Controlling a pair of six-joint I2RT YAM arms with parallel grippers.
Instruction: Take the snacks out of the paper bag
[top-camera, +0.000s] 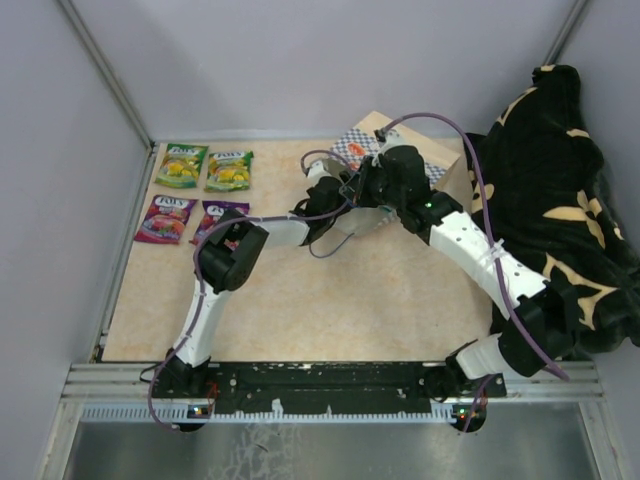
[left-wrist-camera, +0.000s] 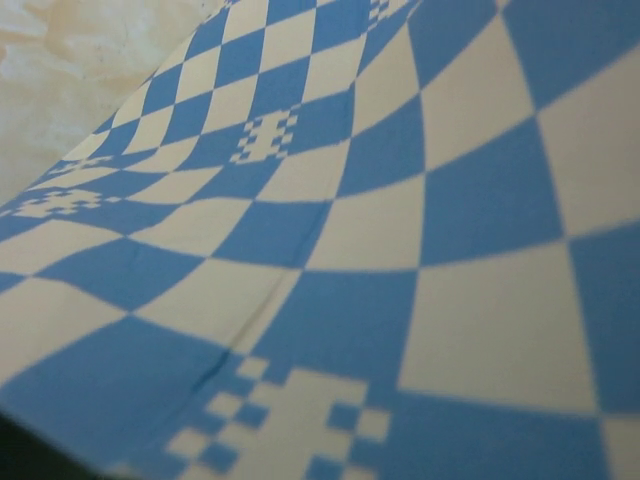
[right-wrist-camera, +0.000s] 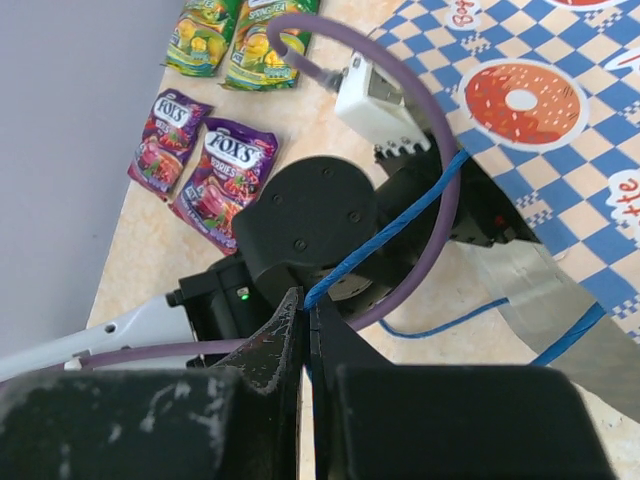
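Note:
The paper bag, blue-and-white checkered with red round prints, lies at the table's back right. In the left wrist view its checkered paper fills nearly everything, very close. My left gripper reaches to the bag's opening; its fingertips are hidden, so whether it is open or shut does not show. The right gripper is shut on the bag's blue cord handle, pinched at its tips. Yellow-green snack packs and purple snack packs lie flat at the table's left. What is inside the bag is hidden.
Both arms meet closely in front of the bag, and my left arm crosses near a purple pack. Black patterned cloth lies along the right side. The table's front middle is clear.

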